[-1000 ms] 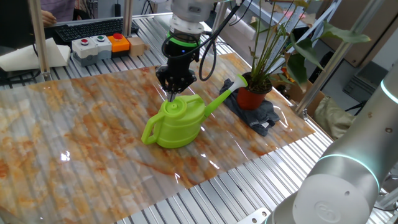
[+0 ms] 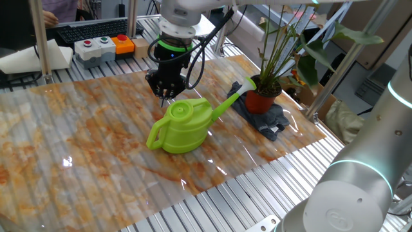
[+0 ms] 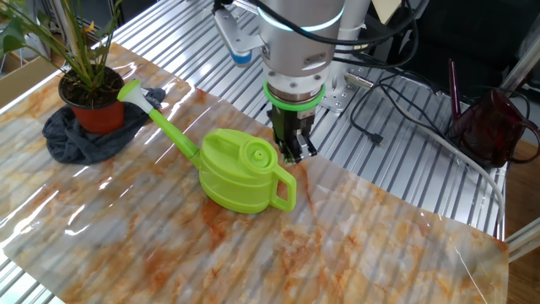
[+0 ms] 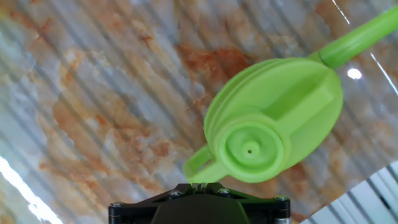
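A lime-green watering can (image 2: 187,129) stands upright on the marbled sheet, its spout reaching toward a potted plant (image 2: 261,100). Its handle (image 3: 285,187) is on the side away from the plant. Behind the can in exterior view 1, my gripper (image 2: 163,100) hangs pointing down, apart from it. Exterior view 2 has the gripper (image 3: 297,160) above the sheet near the handle side. From the wrist camera, the fingertips (image 4: 199,187) look drawn together at the bottom edge, just below the handle (image 4: 202,165) in the picture. Nothing shows between them.
The brown plant pot (image 3: 99,105) rests on a dark cloth (image 3: 63,139). A button box (image 2: 96,51) and a keyboard (image 2: 96,30) lie at the back left. A dark red watering can (image 3: 489,127) sits beyond the sheet. Much of the marbled sheet (image 2: 77,161) is bare.
In exterior view 1 my gripper has moved left, from behind the can's lid toward its handle side. The watering can and the plant have stayed in place.
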